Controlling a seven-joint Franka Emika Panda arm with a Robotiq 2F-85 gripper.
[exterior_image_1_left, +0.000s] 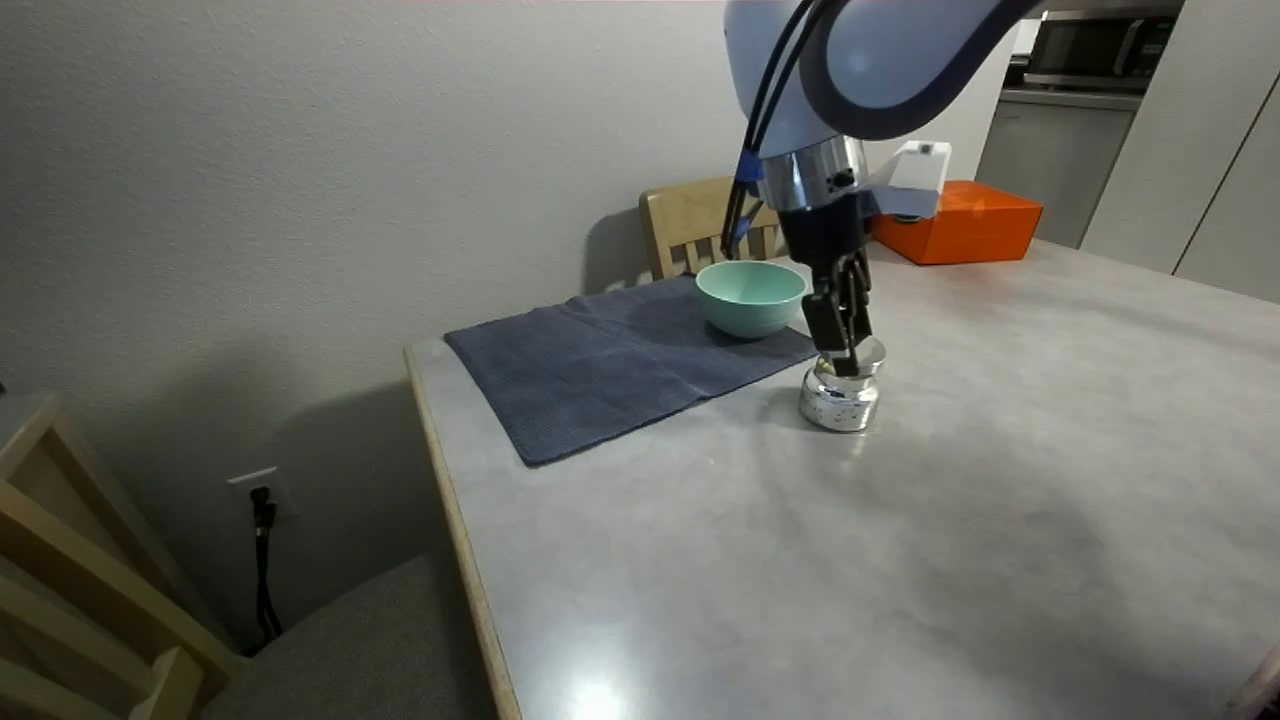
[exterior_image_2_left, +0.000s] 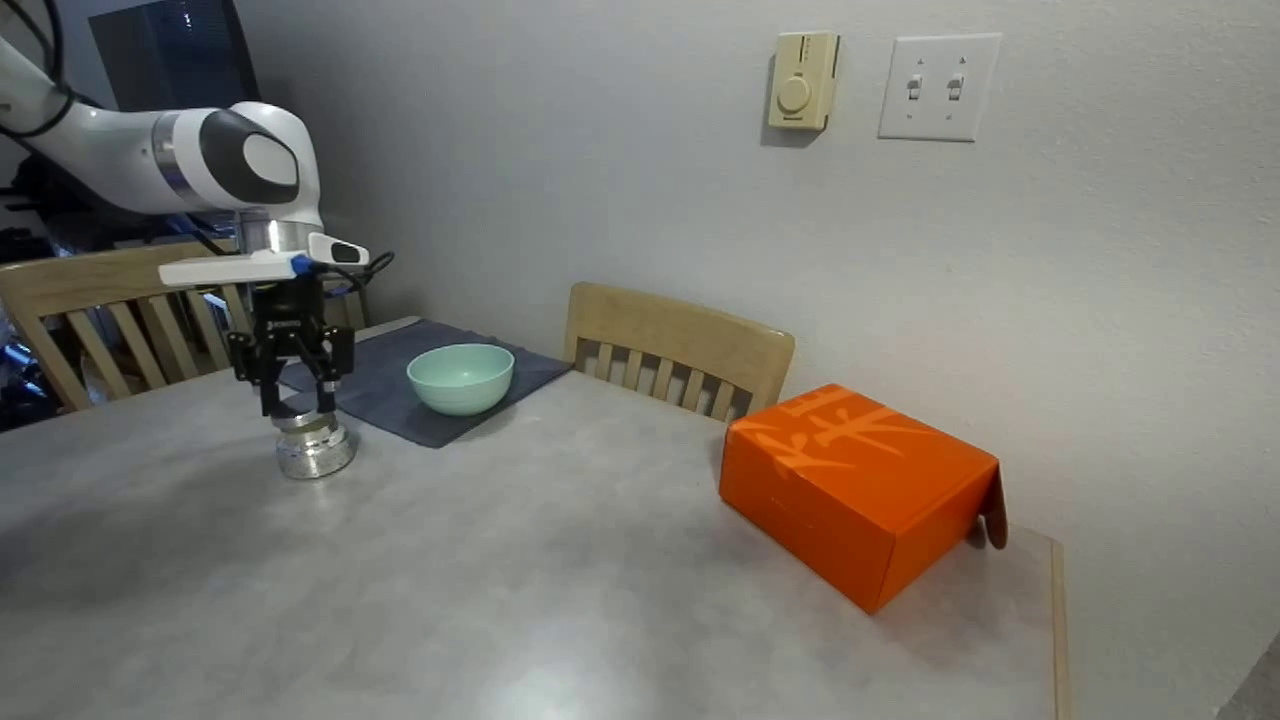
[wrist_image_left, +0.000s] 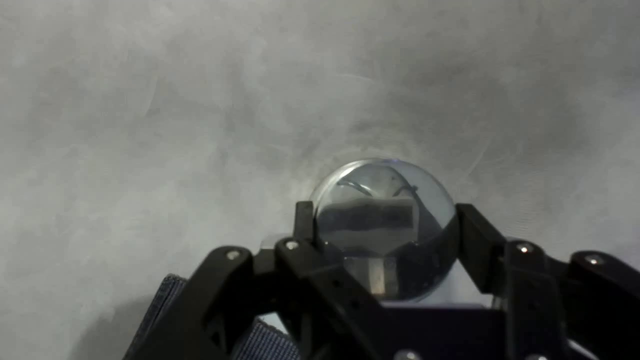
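Note:
A shiny silver metal container (exterior_image_1_left: 840, 401) with a narrower top and wider base stands upright on the grey table. My gripper (exterior_image_2_left: 299, 408) reaches down over it, its fingers on opposite sides of the top. In the wrist view the round mirror-like top (wrist_image_left: 378, 222) fills the space between the fingers, and my gripper is shut on it. The second exterior view also shows the container (exterior_image_2_left: 314, 449) with its base against the tabletop, as far as I can see.
A mint-green bowl (exterior_image_1_left: 752, 300) sits on a dark blue cloth (exterior_image_1_left: 600, 366) close behind the container. An orange box (exterior_image_2_left: 852, 480) rests near the far table end. Wooden chairs (exterior_image_2_left: 684, 342) stand along the wall. Much of the tabletop (exterior_image_2_left: 480, 576) is bare.

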